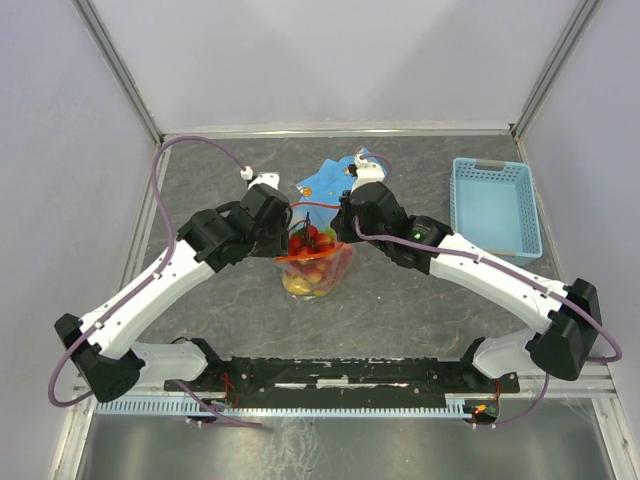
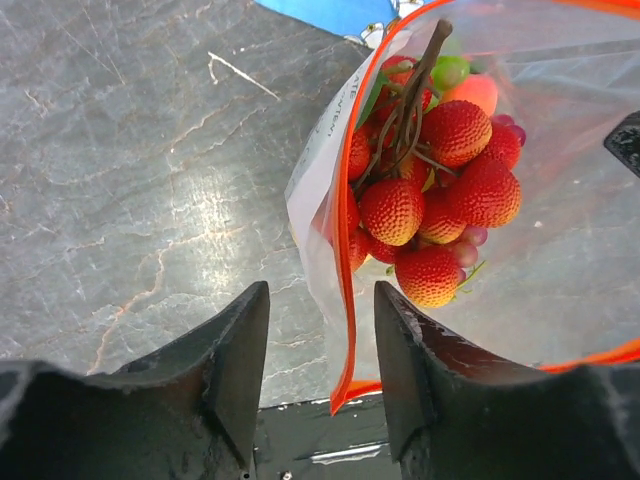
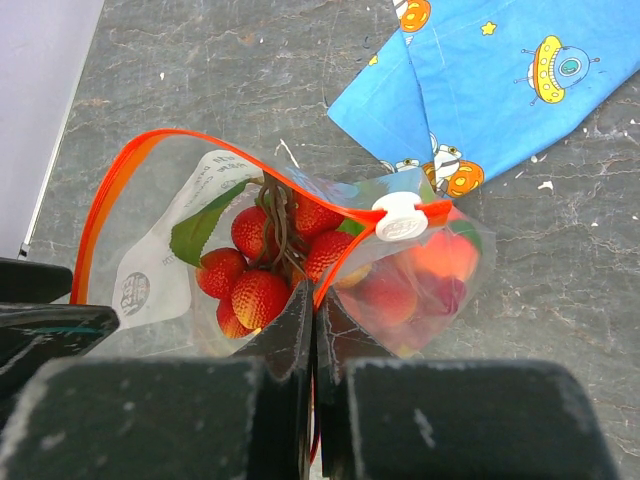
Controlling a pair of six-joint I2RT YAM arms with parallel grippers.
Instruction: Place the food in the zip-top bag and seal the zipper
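Observation:
The clear zip bag (image 1: 316,273) holds strawberries (image 2: 457,135), grapes and other fruit. Its orange zipper (image 3: 144,148) gapes open, with a white slider (image 3: 401,216) toward the right in the right wrist view. My left gripper is part open, its fingertips either side of the bag's orange-rimmed edge, with no grip visible. My right gripper is shut at the orange zipper strip, which runs down between its fingertips.
A blue cloth (image 1: 328,180) with cartoon prints lies behind the bag. An empty light-blue basket (image 1: 496,208) stands at the right. The grey surface is clear to the left and front right.

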